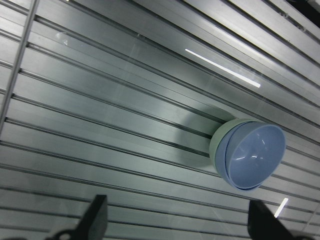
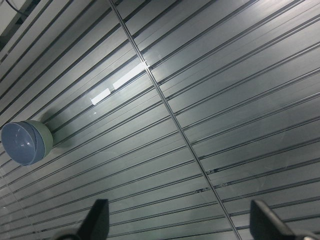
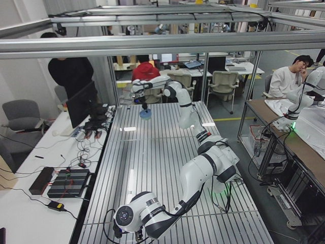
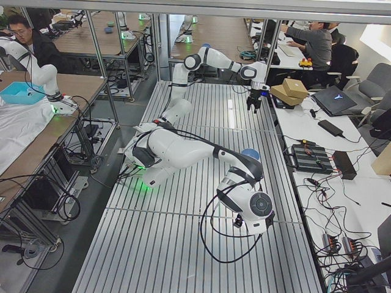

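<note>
Nested blue and green bowls point(image 1: 252, 157) rest on the slatted table point(image 1: 100, 125) in the left wrist view, right of centre; they also appear at the left of the right wrist view point(image 2: 20, 142). My left gripper and right gripper are open, with nothing between the fingertips in their wrist views. In the camera left view, a blue bowl point(image 3: 145, 115) appears just under the far arm's gripper; contact is unclear. The near arm's gripper is mostly hidden by its wrist. In the camera right view, a blue bowl point(image 4: 250, 154) is partly behind the near arm.
Side desks with cables and power units point(image 3: 67, 183) border the table. A second bench with another robot point(image 3: 299, 101) stands alongside, beyond an aisle. Much of the slatted surface is clear. Metal frame beams point(image 3: 162, 44) cross above.
</note>
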